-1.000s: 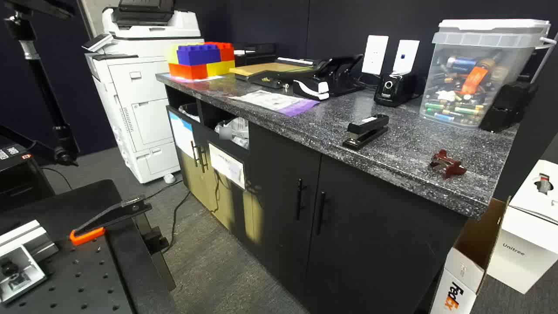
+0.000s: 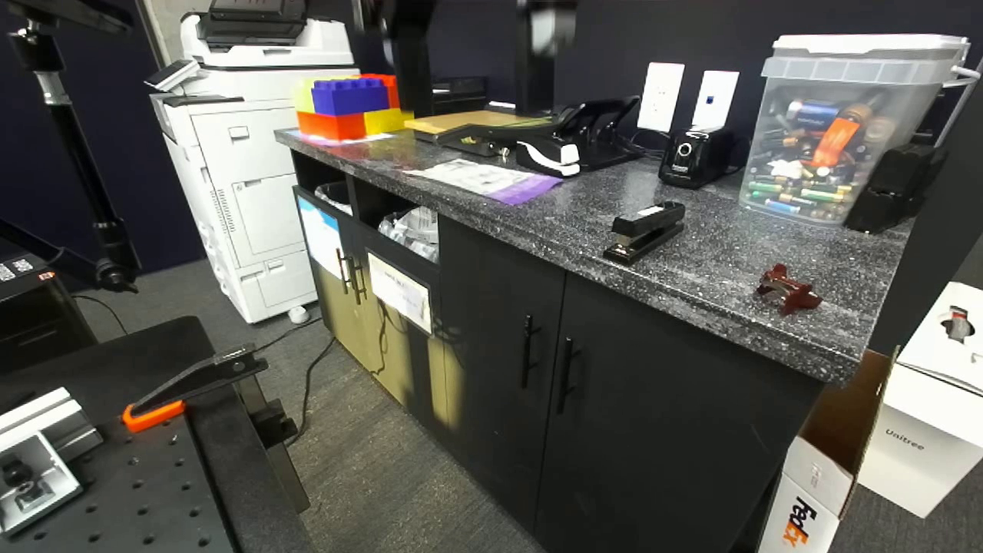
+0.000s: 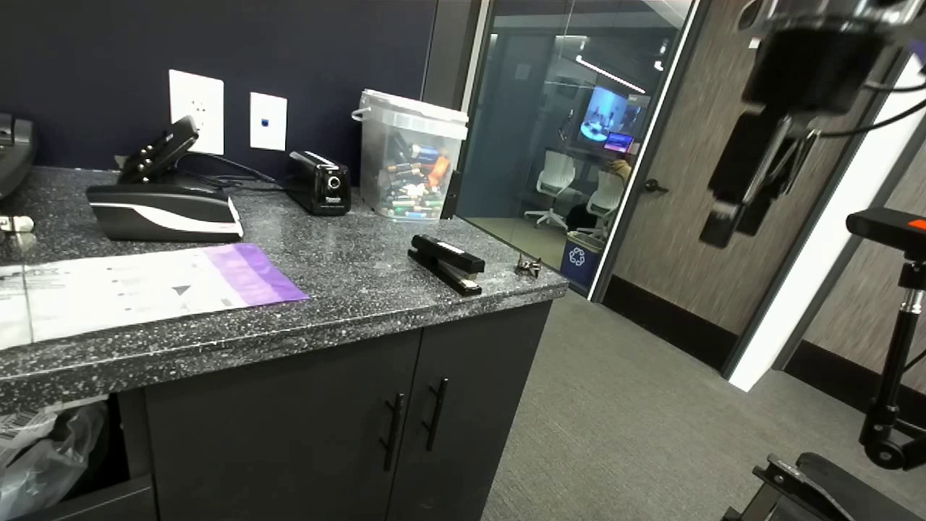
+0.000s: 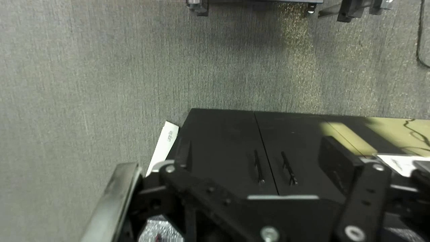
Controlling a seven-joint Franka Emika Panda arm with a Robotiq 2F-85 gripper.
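Note:
My gripper stands open in the wrist view, with nothing between its fingers. Carpet and the cabinet doors show below and beyond it. In exterior view 2 the gripper (image 3: pixel 729 227) hangs blurred at the upper right, in the air and well apart from the counter. Dark blurred finger shapes reach down from the top edge of exterior view 1. On the speckled counter (image 2: pixel 590 198) lies a black stapler (image 2: pixel 645 230). Near the right end sits a dark red staple remover (image 2: pixel 789 289), which looks smaller and shiny (image 3: pixel 527 265) in exterior view 2.
Toward the wall stand a clear battery bucket (image 2: pixel 852 129), a black pencil sharpener (image 2: pixel 696 157) and a black-and-white desk device (image 3: pixel 165 211). A purple-and-white sheet (image 2: pixel 488 180) lies flat. Big toy blocks (image 2: pixel 350 97) sit at the far end. Open cartons (image 2: pixel 921 433) stand beside the counter.
Dark blurred gripper parts have come down into the top of exterior view 1, where none were a second ago. The things on the counter have not moved.

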